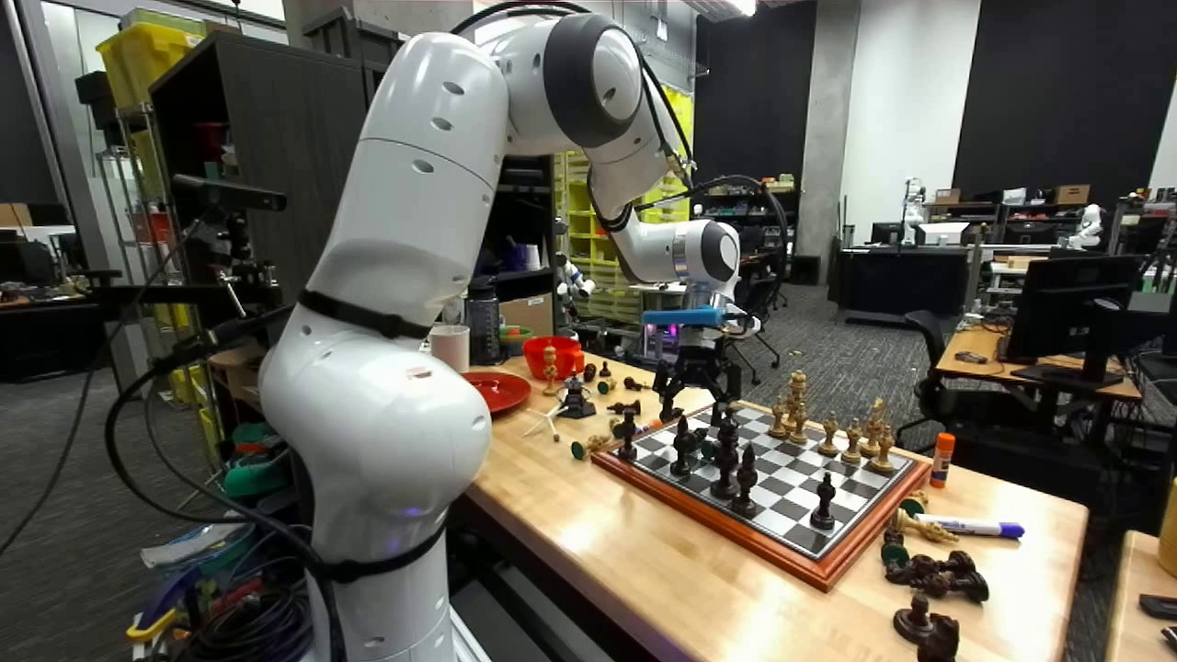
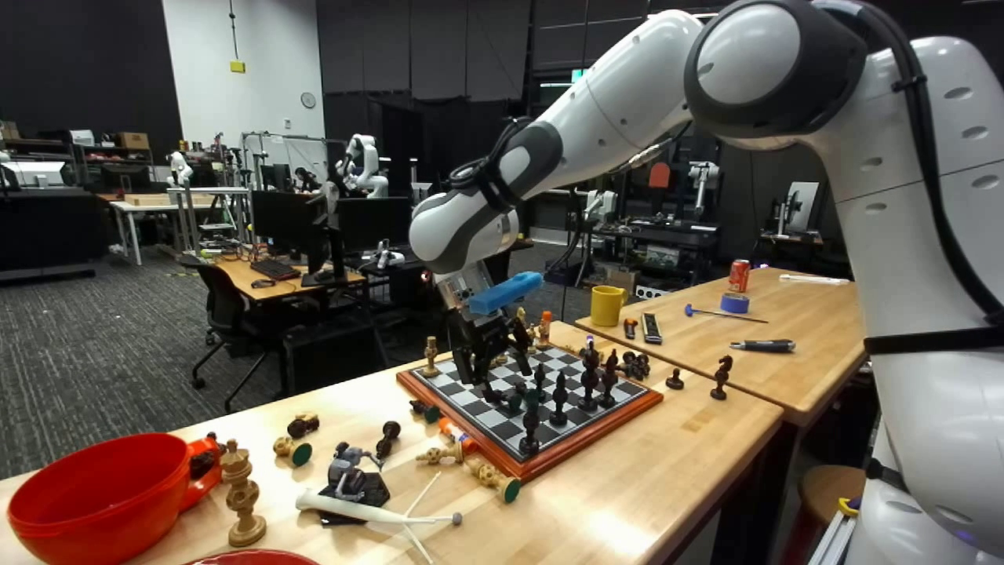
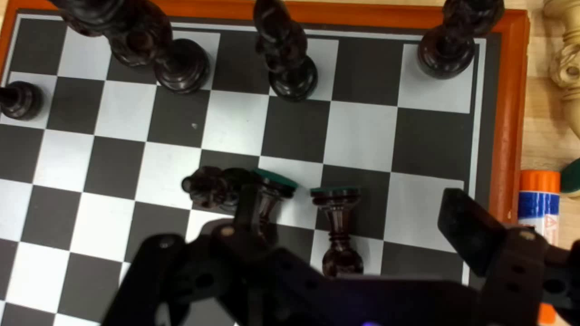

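Note:
My gripper hangs open over the chessboard (image 3: 427, 209), fingers spread wide. In the wrist view, a dark chess piece (image 3: 340, 231) lies tipped over in the space between the fingers, its lower end hidden by the gripper. Another fallen dark piece (image 3: 212, 184) with a green base lies to the left, partly behind the left finger (image 3: 248, 203). Whether either finger touches a piece I cannot tell. Exterior view 2 has the gripper (image 2: 496, 372) low over the board's near-left part.
Dark pieces stand along one side, including one at the board's corner (image 3: 447, 57). Pale pieces (image 1: 850, 441) stand opposite. A glue stick (image 3: 538, 203) lies beside the frame. Loose pieces, a red bowl (image 2: 103, 499) and a small tripod (image 2: 376, 513) crowd the table beyond.

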